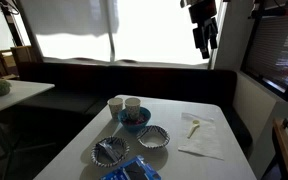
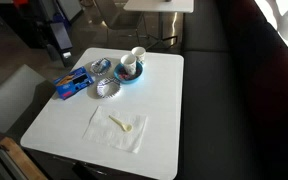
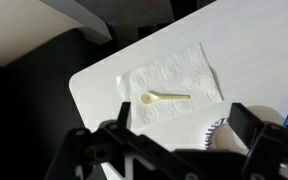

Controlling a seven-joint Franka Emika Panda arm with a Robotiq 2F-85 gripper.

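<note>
A pale yellow spoon (image 3: pixel 165 97) lies flat on a white paper towel (image 3: pixel 189 70) near one end of the white table; exterior view 2 also shows the spoon (image 2: pixel 121 124) on the towel (image 2: pixel 106 138). My gripper is open, its two dark fingers wide apart with nothing between them. High above the table hangs the gripper (image 1: pixel 206 48) in exterior view 1, clear of every object. A blue bowl (image 2: pixel 131 79) holds some small items that are too small to make out, and two white cups (image 1: pixel 115 104) stand by it.
Two fluted silver-and-white dishes (image 1: pixel 152 139) and a blue box (image 2: pixel 74 83) occupy the table beside the bowl. One dish holds something dark blue. Bare tabletop (image 2: pixel 164 100) surrounds the towel on several sides. A dark bench (image 1: pixel 74 80) runs along the table.
</note>
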